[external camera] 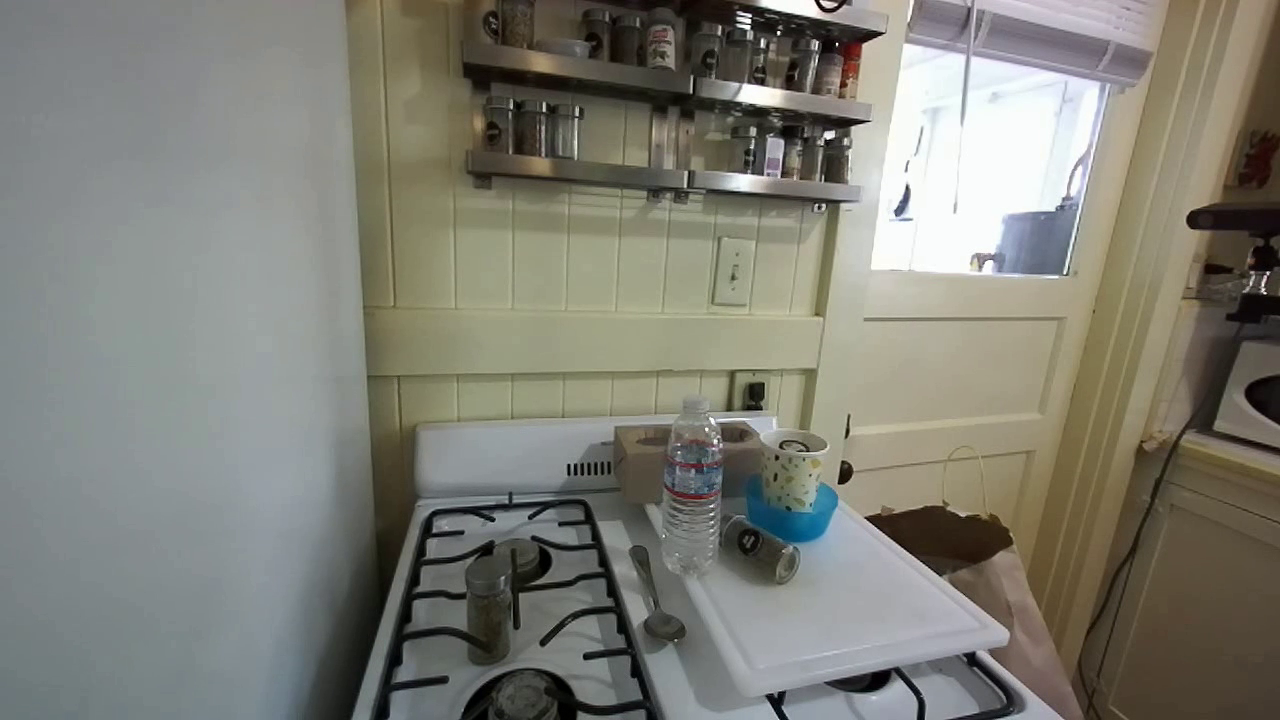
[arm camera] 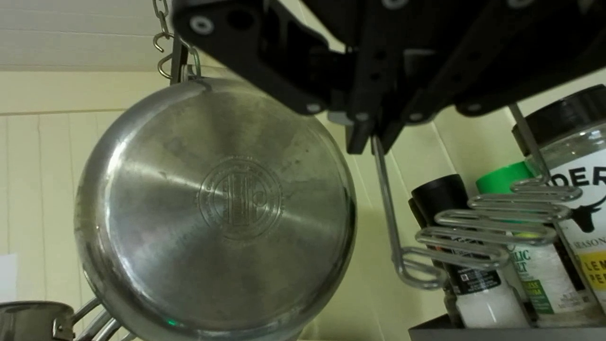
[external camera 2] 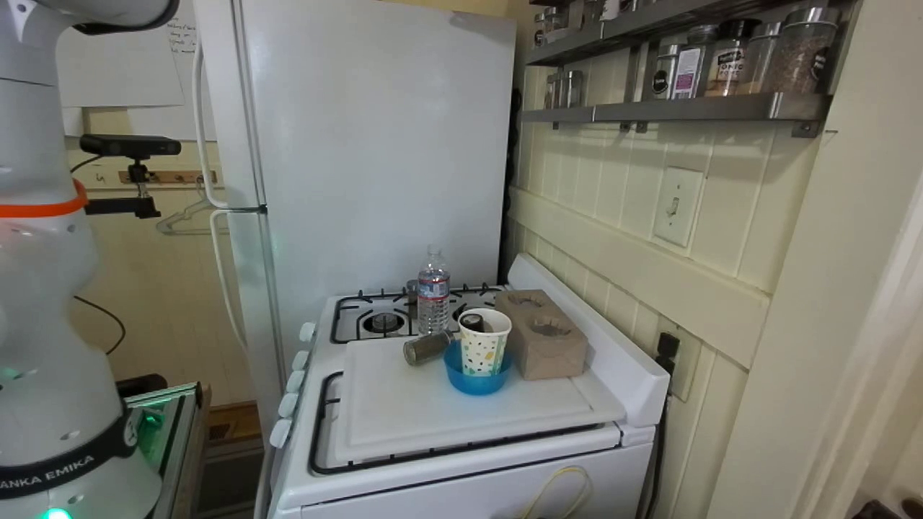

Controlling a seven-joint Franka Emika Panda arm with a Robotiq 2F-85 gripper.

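Note:
In the wrist view my gripper is at the top, its dark fingertips close together on a thin metal rod. The rod belongs to a bent-wire utensil (arm camera: 463, 261) with a zigzag wire head, like a masher. The utensil hangs down to the right, in front of some seasoning bottles. Its second rod (arm camera: 527, 133) rises on the right and passes out of sight behind the gripper. Neither exterior view shows the gripper; only part of the white arm (external camera 2: 52, 311) stands at the left of exterior view 2.
A hanging steel pan (arm camera: 227, 210) fills the wrist view's left side; a shelf (arm camera: 432, 335) of bottles is at right. On the stove are a water bottle (external camera: 692, 504), a tipped spice jar (external camera: 762, 550), a spoon (external camera: 654, 600) and a cup (external camera: 793, 474) in a blue bowl (external camera: 786, 526).

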